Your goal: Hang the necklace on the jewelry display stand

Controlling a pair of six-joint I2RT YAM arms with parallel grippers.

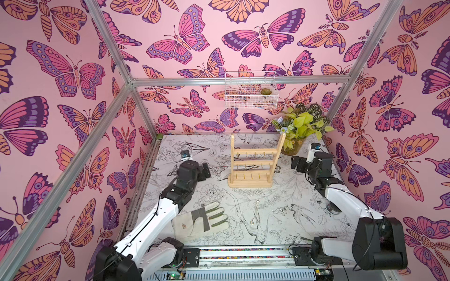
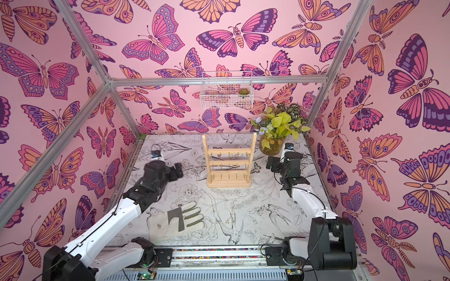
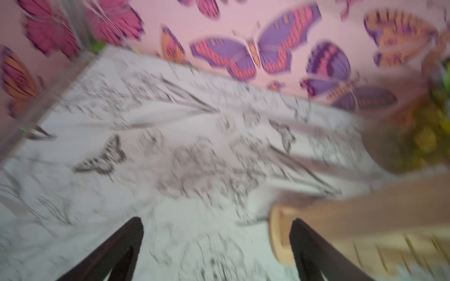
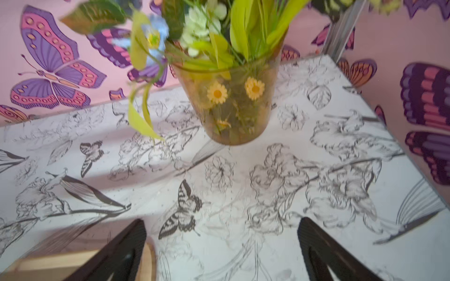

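A pale wooden jewelry stand (image 1: 250,178), with crossbars and small pegs, stands upright at the middle of the table. No necklace can be made out in any view. My left gripper is open and empty above the table, to the left of the stand; in the left wrist view the stand's base (image 3: 375,224) is blurred at the lower right. To the right of the stand my right gripper is also open and empty, and a corner of the stand (image 4: 70,262) shows at the lower left of the right wrist view.
A potted plant (image 4: 234,107) stands behind the right arm, at the back right. A white and grey work glove (image 1: 199,222) lies at the front left. On the back wall hangs a wire basket (image 1: 250,100). The front middle of the table is bare.
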